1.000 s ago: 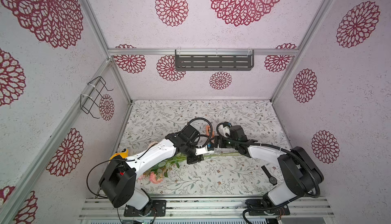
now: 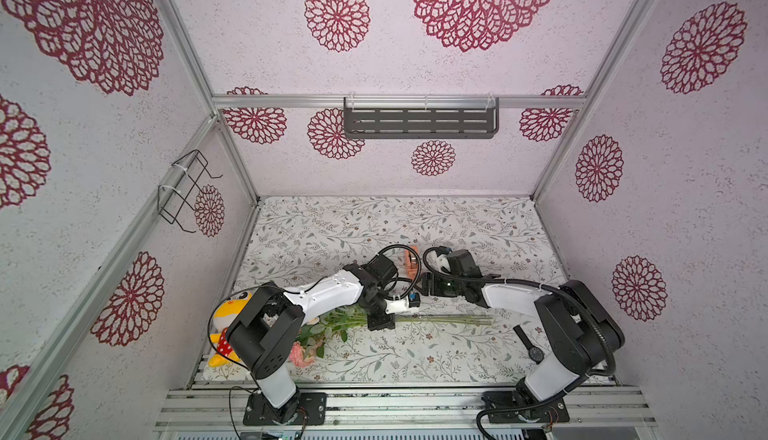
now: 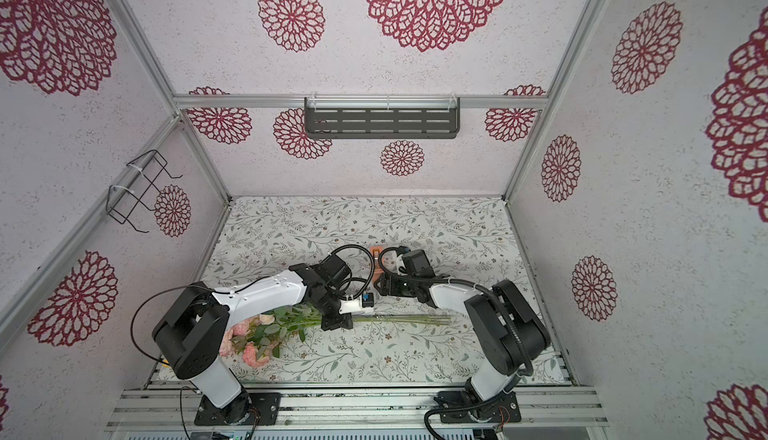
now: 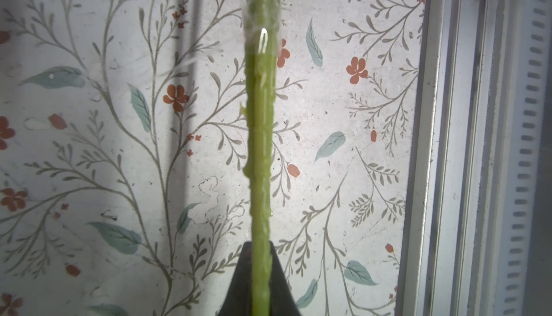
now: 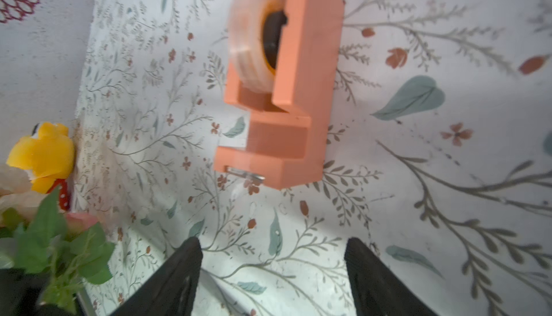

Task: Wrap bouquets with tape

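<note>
The bouquet's green stems (image 4: pixel 261 143) run lengthwise through the left wrist view, with clear tape (image 4: pixel 262 17) around them near the top. My left gripper is shut on the stems, which pass between its dark fingers. Pink flowers (image 3: pixel 252 353) and leaves lie to the left, partly under the left arm. An orange tape dispenser (image 5: pixel 307 63) with a tape roll (image 5: pixel 251 40) stands upright on the table, blurred in the right wrist view. Facing it, my right gripper is open, its fingers apart and nothing visible between them.
A yellow plush toy (image 2: pixel 232 308) sits at the left edge beside the flowers. On the right of the table lies a black watch-like object (image 2: pixel 529 344). Both grippers are close together near the table's middle; the back of the table is clear.
My left gripper and the bouquet have moved down and shifted slightly left and toward the front. The right arm has moved slightly, its gripper staying beside the dispenser.
</note>
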